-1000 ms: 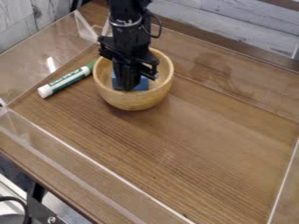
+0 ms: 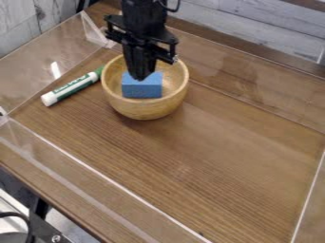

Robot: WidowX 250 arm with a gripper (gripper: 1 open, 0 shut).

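Observation:
A round tan bowl [image 2: 159,109] sits at the upper middle of the table, with a blue block [image 2: 143,89] inside it. My black gripper [image 2: 140,63] is above the back of the bowl, over the block and apart from it. Its fingers point down; whether they are open or shut is hard to make out.
A green and white tube [image 2: 70,89] lies to the left of the bowl. The wooden table [image 2: 203,180] is bare across the front and right. A raised edge runs along the back and right side.
My gripper has risen up and back from low inside the bowl, uncovering the blue block, which still lies in the bowl.

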